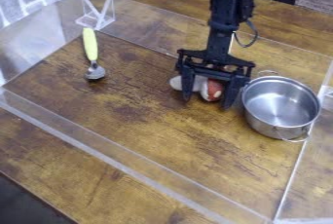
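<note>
My black gripper (208, 90) is low on the wooden table, its fingers open around a red and white object (213, 86). A pale rounded part (185, 82) of it shows to the left of the fingers. The fingers hide much of the object, so I cannot tell whether they touch it.
A steel pot (279, 103) with handles stands just right of the gripper. A utensil with a pale yellow handle (90, 45) and metal head lies at the left. Clear walls edge the work area. The front and middle of the table (130, 140) are bare.
</note>
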